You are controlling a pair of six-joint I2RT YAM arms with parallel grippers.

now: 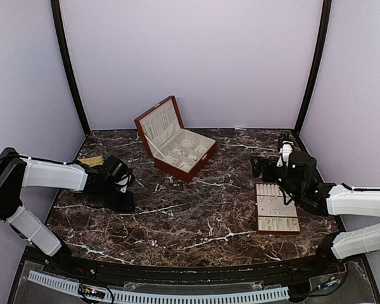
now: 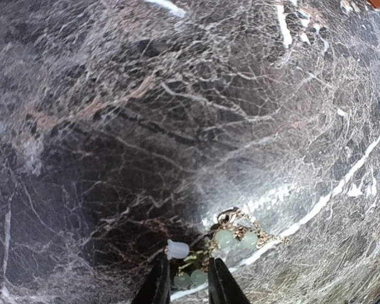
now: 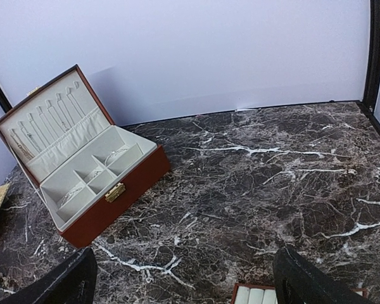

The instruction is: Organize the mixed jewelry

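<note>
A fine gold chain bracelet with pale green beads and a whitish piece lies on the dark marble table in the left wrist view. My left gripper points down at it, its two narrow fingers parted with some of the beads showing in the gap. From above, that gripper hides the bracelet. The open red-brown jewelry box stands at the back, necklaces hanging in its lid and bracelets in its compartments. Over at the right, my right gripper is wide open and empty, above the table.
A flat tray with ring rolls and small compartments of jewelry lies under the right arm. A tan cloth or pouch sits at the left back, partly behind the left arm. The table's centre is clear.
</note>
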